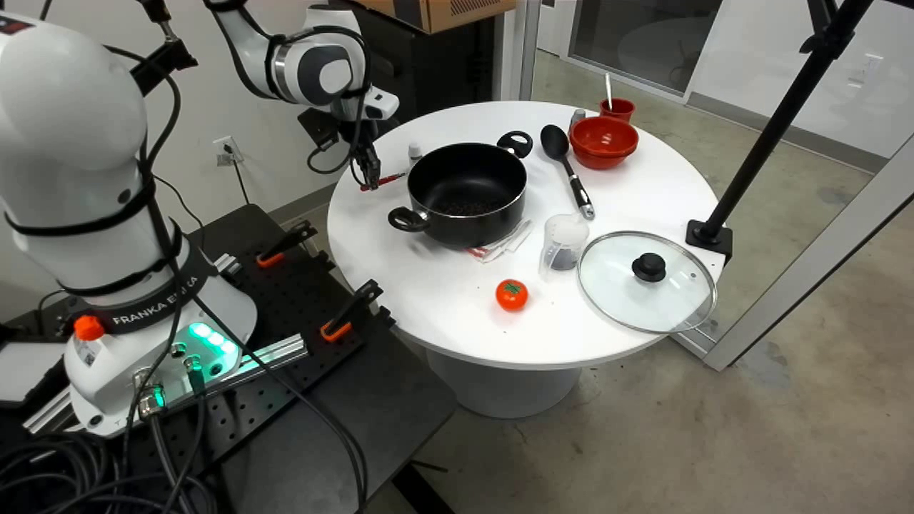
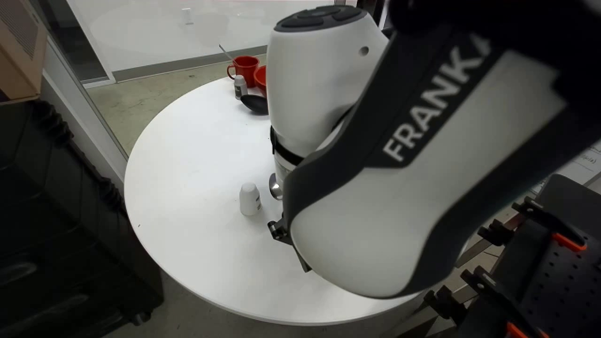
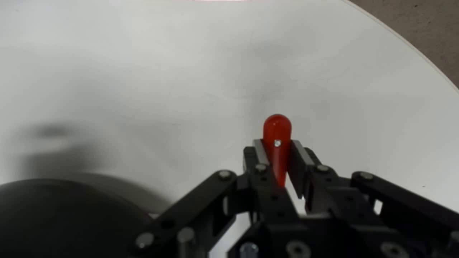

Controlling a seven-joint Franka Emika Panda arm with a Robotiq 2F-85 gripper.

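Note:
My gripper is shut on the red handle of a utensil, at the table's left side in exterior view 1. In the wrist view the handle's rounded end pokes out between the fingertips. A shiny metal spoon bowl shows beside the arm in exterior view 2, apparently the utensil's other end. The arm hides most of the gripper there. To the gripper's right stands a black pot, uncovered, with something dark and grainy at its bottom.
A small white shaker stands behind the pot's left side. Elsewhere on the white table are a tomato, a glass lid, a clear cup, a black ladle, red bowls and a red mug.

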